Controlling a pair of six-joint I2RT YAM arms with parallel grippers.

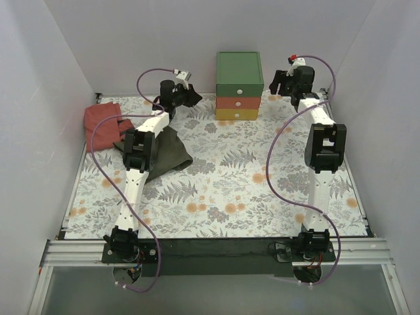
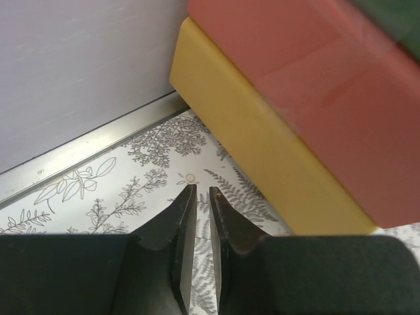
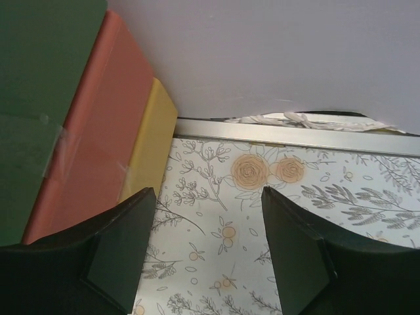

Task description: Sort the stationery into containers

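The drawer stack (image 1: 239, 72), green over red-orange over yellow with white knobs, stands against the back wall, all drawers closed. My left gripper (image 1: 198, 98) hovers just left of it. Only a narrow, empty gap parts its fingertips (image 2: 190, 197) in the left wrist view, where the yellow drawer (image 2: 262, 144) and the red one slant past on the right. On the stack's other side, my right gripper (image 1: 275, 84) is spread wider. Patterned tablecloth alone shows between its fingers, with the stack's side on the left. No loose stationery is visible.
A red cloth (image 1: 102, 128) and a dark grey-green cloth (image 1: 169, 152) lie on the left, partly under my left arm. The flowered table (image 1: 230, 190) is bare through the middle and front. Walls close in behind and at both sides.
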